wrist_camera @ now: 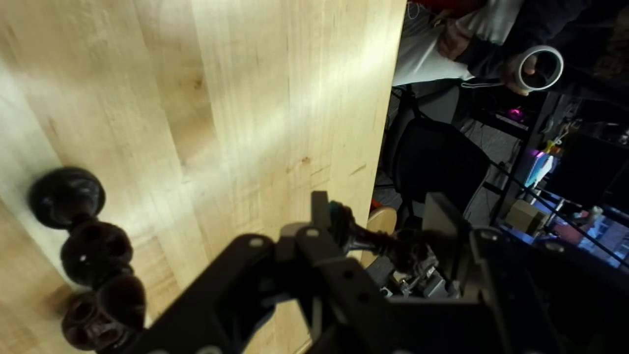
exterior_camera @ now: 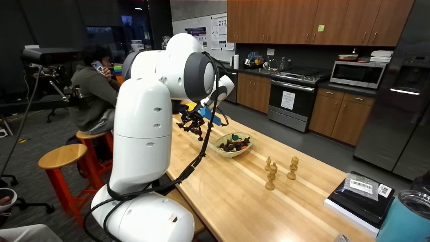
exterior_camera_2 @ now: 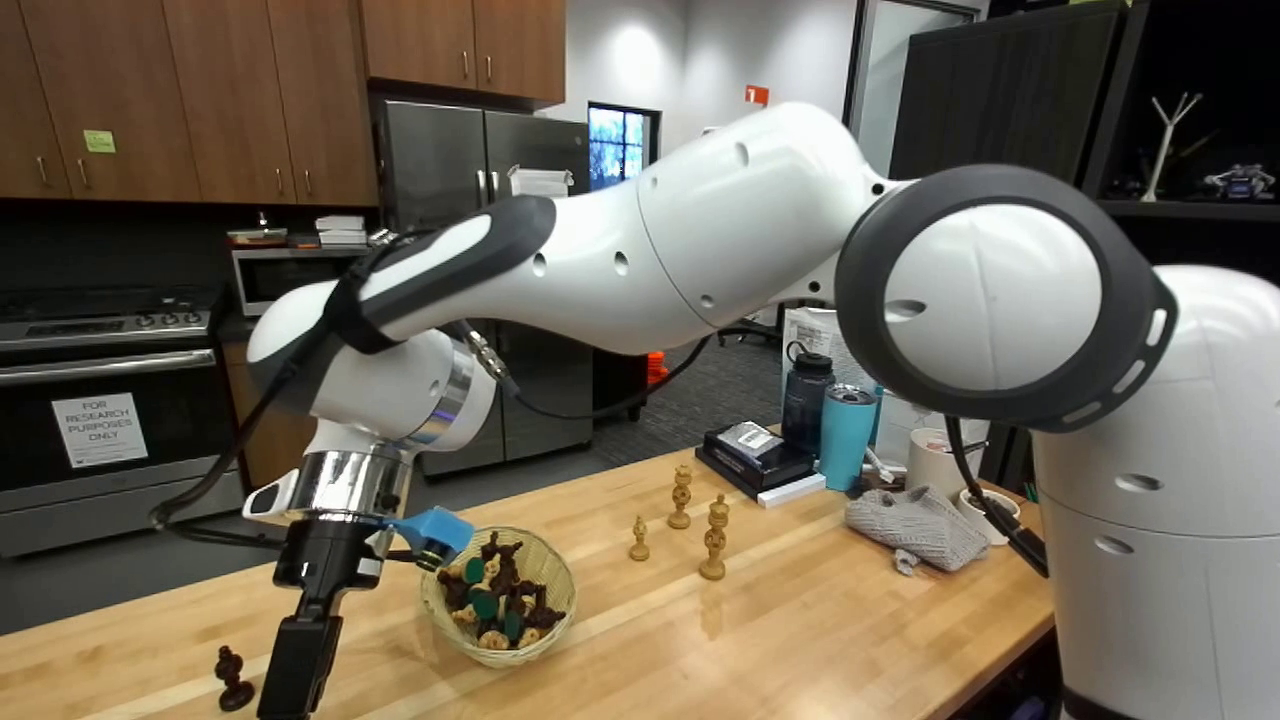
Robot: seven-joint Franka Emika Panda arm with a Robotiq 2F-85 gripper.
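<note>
Between the two fingertips of my gripper is a dark chess piece [wrist_camera: 368, 237], its green felt base against one finger and its head toward the other. In exterior view 2 the gripper [exterior_camera_2: 300, 672] hangs low over the left part of the table, the held piece hidden there. A second dark chess piece [exterior_camera_2: 233, 680] stands upright on the table close by; in the wrist view this dark piece [wrist_camera: 97, 248] is at lower left, apart from the fingers. A wicker basket [exterior_camera: 233, 153] filled with mixed dark and light pieces sits mid-table.
Several light wooden pieces [exterior_camera_2: 714, 540] stand upright beyond the basket. A black box [exterior_camera_2: 758, 458], a teal tumbler [exterior_camera_2: 847, 438] and a grey cloth [exterior_camera_2: 918, 526] occupy the far end. Bare wood lies around the standing dark piece; the table edge [wrist_camera: 386, 118] is near.
</note>
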